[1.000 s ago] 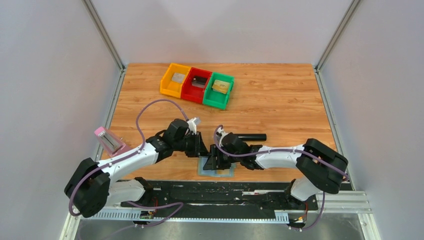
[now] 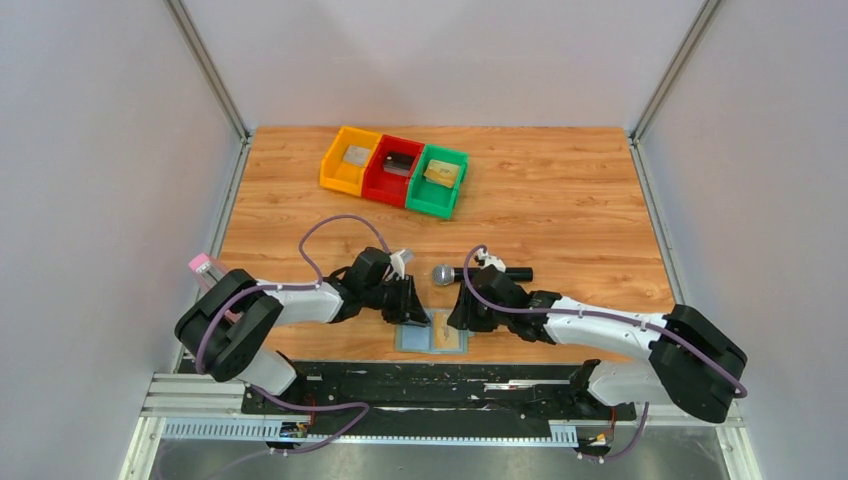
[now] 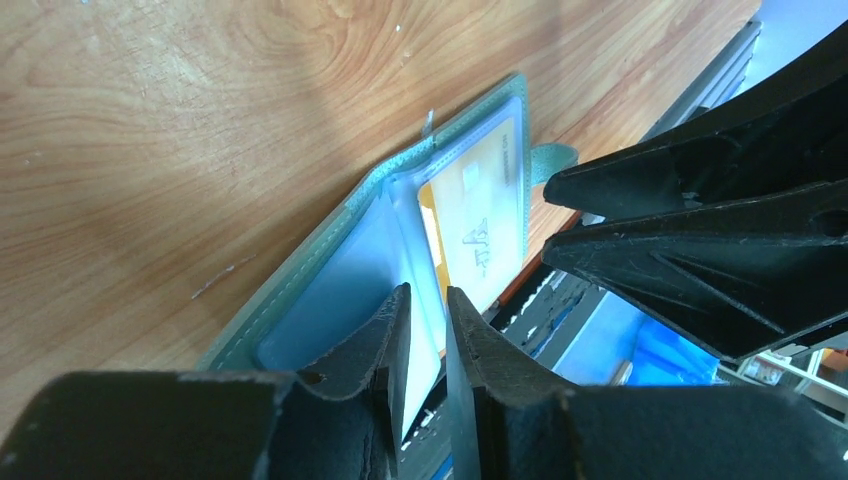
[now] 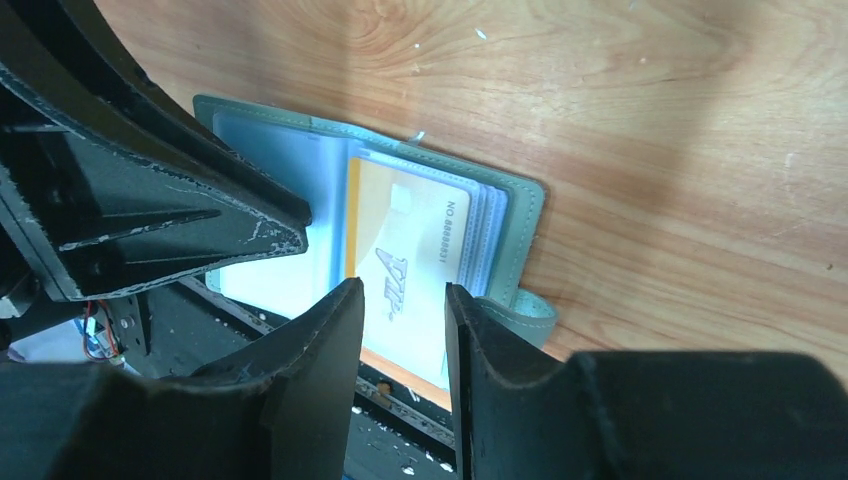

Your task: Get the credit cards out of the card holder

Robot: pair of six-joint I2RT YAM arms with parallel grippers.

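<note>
The card holder (image 2: 415, 340) lies spread open near the table's front edge, with a grey-green border and clear blue pockets. In its right half sits a cream VIP card (image 4: 420, 220) with an orange stripe; the left-hand pocket (image 4: 285, 160) looks pale blue with no printed card visible. My left gripper is slightly open above the holder, no card between its fingers. Just right of it, my right gripper is open wider, its fingertips appearing over the VIP card's lower part. Whether either touches the holder I cannot tell.
A microphone (image 2: 490, 273) lies behind the right gripper. Farther back stand yellow (image 2: 342, 178), red (image 2: 384, 188) and green (image 2: 430, 199) bins with items inside. A pink object (image 2: 207, 271) shows at the left edge. The table's right side is clear.
My right gripper has moved right, away from the holder's left half, uncovering more of the holder. The left gripper has shifted slightly right and toward the front edge.
</note>
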